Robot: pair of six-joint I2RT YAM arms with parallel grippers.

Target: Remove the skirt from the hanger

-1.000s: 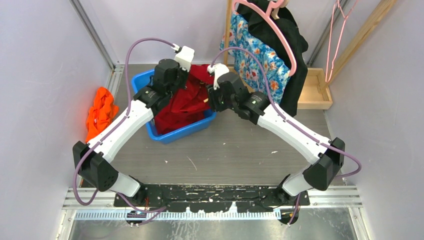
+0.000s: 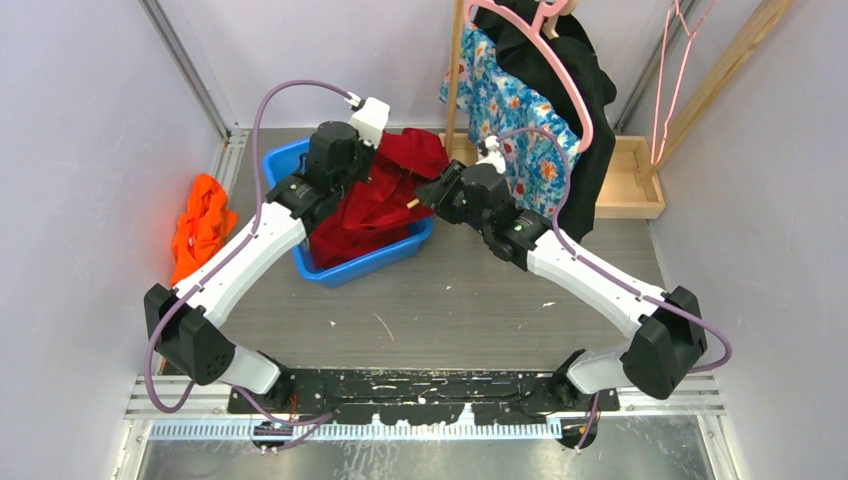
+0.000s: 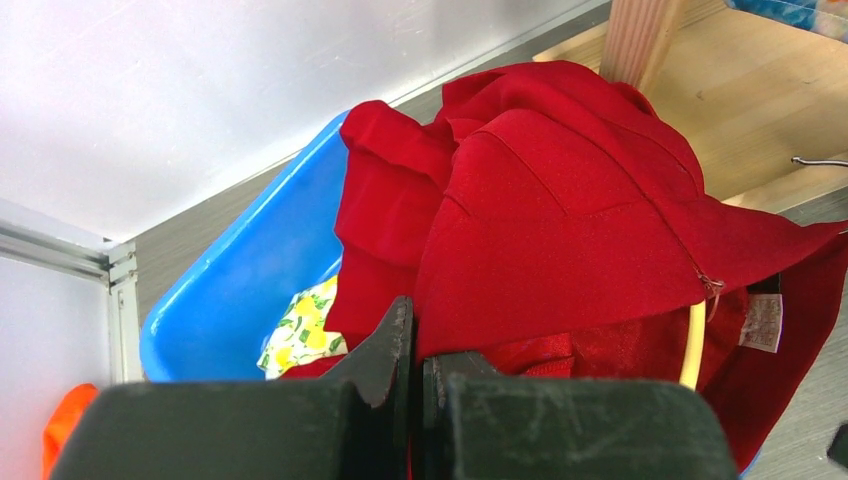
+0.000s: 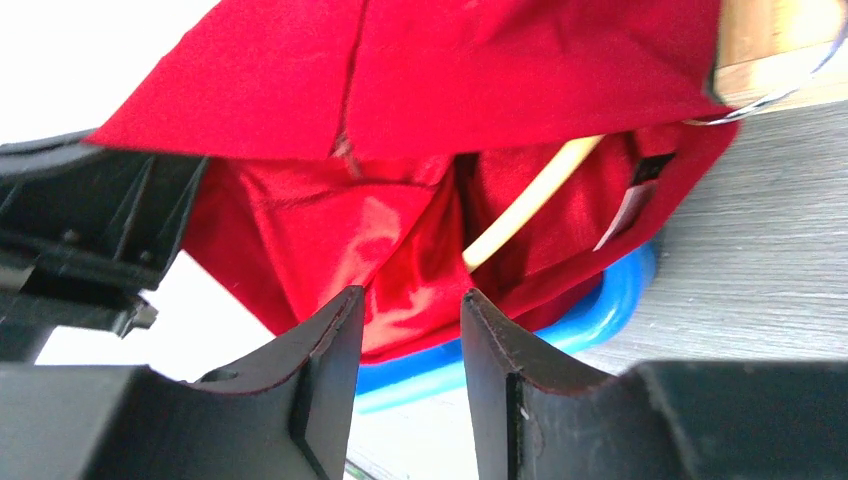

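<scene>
The red skirt (image 2: 350,215) lies bunched in and over the blue bin (image 2: 355,268). My left gripper is shut on an edge of the red skirt at the bin. In the right wrist view a pale yellow hanger bar (image 4: 530,200) shows beneath the red fabric, with a metal hook beside it at the right. My right gripper is open just before the skirt and that bar, nothing clearly between its fingers.
An orange cloth (image 2: 200,225) lies at the left. A wooden rack (image 2: 630,205) with floral and black garments and pink hangers stands at the back right. The floor in front of the bin is clear.
My right gripper and wrist have turned and shifted slightly, with the upper arm moving a little rightward and down. The left arm is nearly unchanged.
</scene>
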